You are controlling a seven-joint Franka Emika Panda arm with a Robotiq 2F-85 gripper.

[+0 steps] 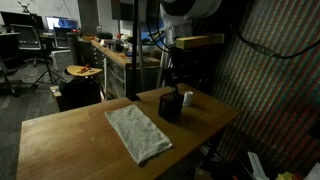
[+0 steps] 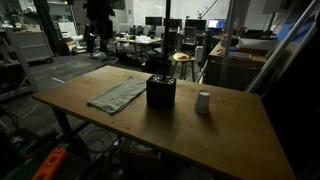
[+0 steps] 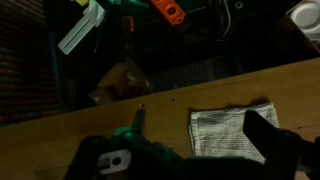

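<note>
A light grey cloth (image 1: pixel 138 132) lies flat on the wooden table; in the wrist view the cloth (image 3: pixel 218 134) is near the table edge, partly covered by a finger. A black box (image 2: pixel 160 91) stands on the table beside the cloth (image 2: pixel 118 96), with dark contents at its top that I cannot make out. To the box's right in exterior view 2 is a pale cup (image 2: pixel 202 102). My gripper is open above the table edge, its dark fingers wide apart and nothing between them. In exterior view 1 it is hard to pick out against the dark background.
Much of the wooden tabletop (image 2: pixel 215 140) is bare. Beyond its edge, low down, lie an orange-and-black tool (image 3: pixel 168 10) and a white object (image 3: pixel 82 28). A ribbed curtain or wall (image 1: pixel 275 85) rises on the right in exterior view 1. Desks and chairs fill the background.
</note>
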